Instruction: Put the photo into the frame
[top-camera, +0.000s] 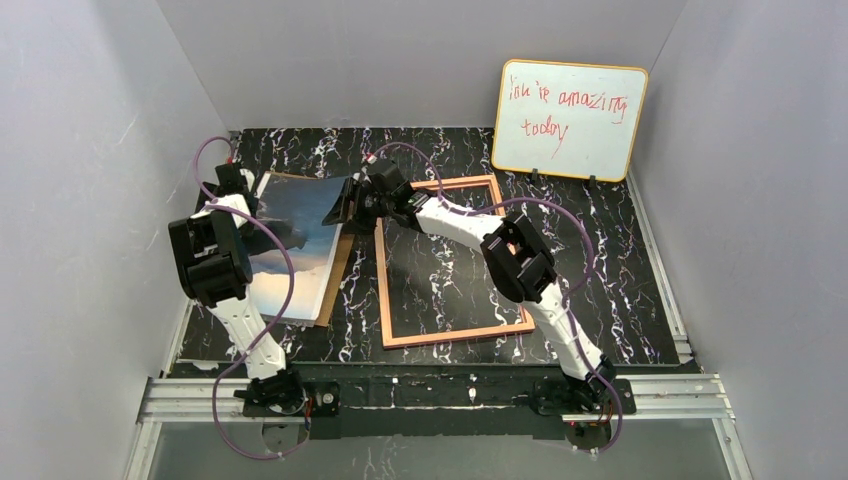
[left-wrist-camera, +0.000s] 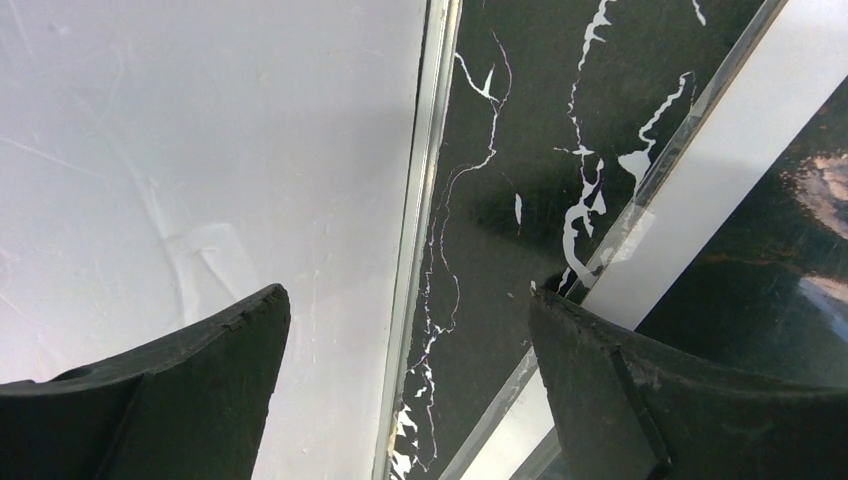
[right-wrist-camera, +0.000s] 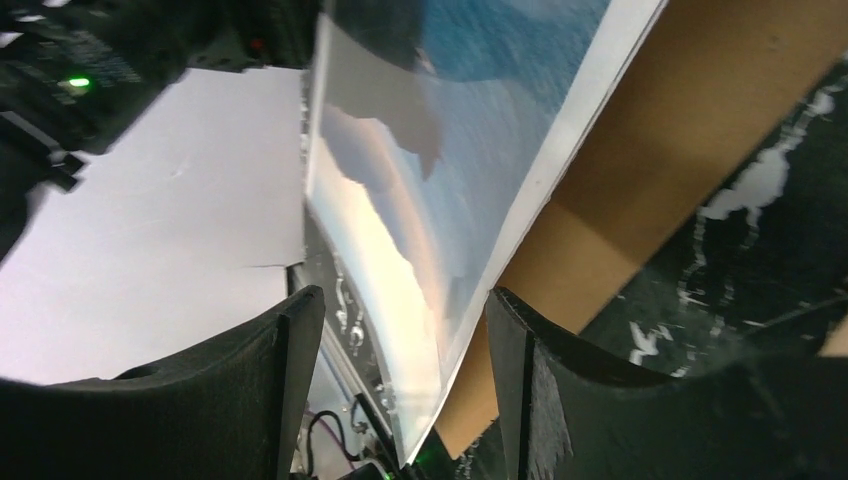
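Note:
The photo (top-camera: 290, 235), blue sky over pale clouds with a white border, lies on a brown board (top-camera: 338, 278) at the left. Its right edge is raised, uncovering a strip of board. My right gripper is at that edge with its fingers apart; the photo slants through the gap, close to the right finger (right-wrist-camera: 520, 340). Contact cannot be told. My left gripper stands open at the photo's left side, its right finger (left-wrist-camera: 590, 370) over the white border. The empty wooden frame (top-camera: 460, 337) lies right of the photo.
A whiteboard (top-camera: 570, 118) with red writing leans at the back right. The grey wall (left-wrist-camera: 250, 130) is close to my left gripper. Bare marble tabletop (top-camera: 610, 270) is free right of the frame. My right forearm crosses above the frame.

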